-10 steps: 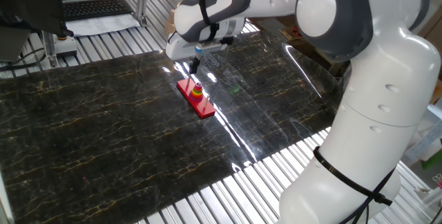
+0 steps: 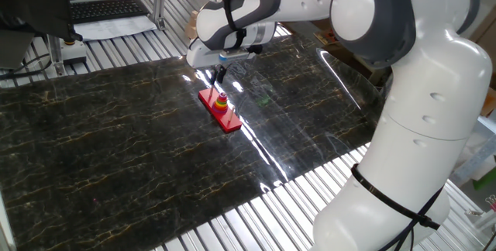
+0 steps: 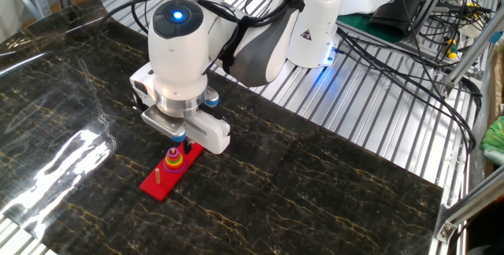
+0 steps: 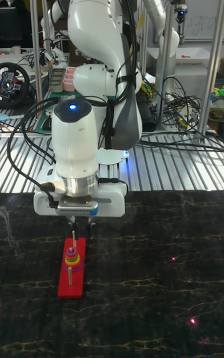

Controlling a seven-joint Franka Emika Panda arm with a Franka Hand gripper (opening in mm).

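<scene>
A red board (image 3: 159, 190) with upright pegs lies on the dark marbled table. On its middle peg, coloured rings (image 4: 72, 261) are stacked, yellow, green and purple among them. A bare wooden peg (image 3: 157, 176) rises from the near end in the second exterior view; another peg (image 4: 74, 239) stands at the far end. My gripper (image 4: 82, 233) points down just above and beside that far end. Its two dark fingers stand apart in the third exterior view, and no ring shows between them. The hand partly hides the far end of the board in the second exterior view.
Around the board the marbled tabletop (image 2: 116, 158) is bare. Slatted metal surface (image 3: 370, 113) borders it, with loose cables beyond. A keyboard (image 2: 107, 8) and papers lie at the far left in the first exterior view.
The hand has shifted only slightly over the far end of the board. The board and its stacked rings have stayed in place.
</scene>
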